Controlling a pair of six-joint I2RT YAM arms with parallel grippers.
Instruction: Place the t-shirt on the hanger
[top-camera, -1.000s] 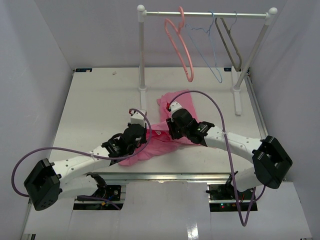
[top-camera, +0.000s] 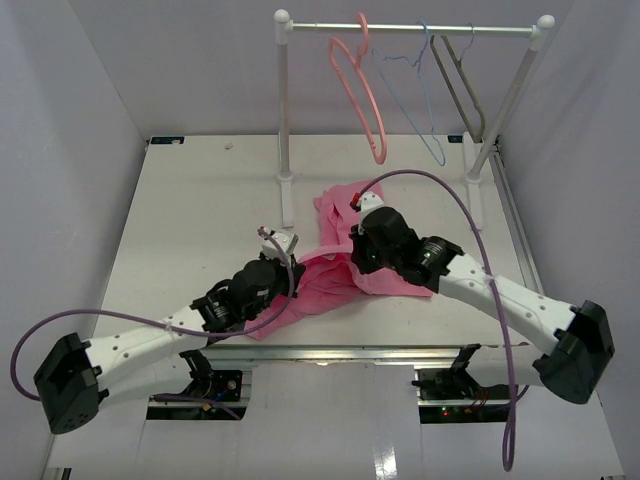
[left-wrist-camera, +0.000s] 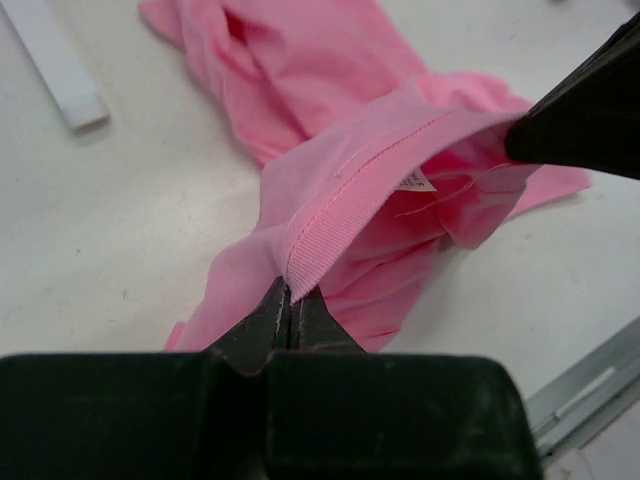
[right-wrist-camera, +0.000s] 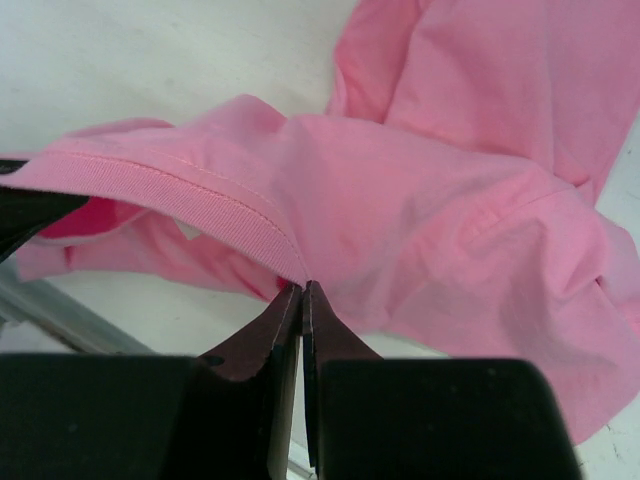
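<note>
A crumpled pink t-shirt (top-camera: 330, 290) lies on the white table, its ribbed collar band (left-wrist-camera: 350, 200) lifted and stretched between the two grippers, a small label inside. My left gripper (top-camera: 295, 265) is shut on the collar at the shirt's left part; in the left wrist view its fingertips (left-wrist-camera: 282, 300) pinch the fabric. My right gripper (top-camera: 358, 245) is shut on the other end of the band; in the right wrist view the band ends at its fingertips (right-wrist-camera: 298, 295). Above the shirt hang a pink hanger (top-camera: 376, 125), a blue wire hanger (top-camera: 434, 142) and an olive hanger (top-camera: 450, 80).
A white rail stand (top-camera: 410, 29) carries the hangers, its feet (top-camera: 286, 205) on the table behind and beside the shirt. The table's left part (top-camera: 180, 220) is clear. A metal rail runs along the front edge.
Over the last second both grippers have shifted while at the collar. The hangers are unchanged.
</note>
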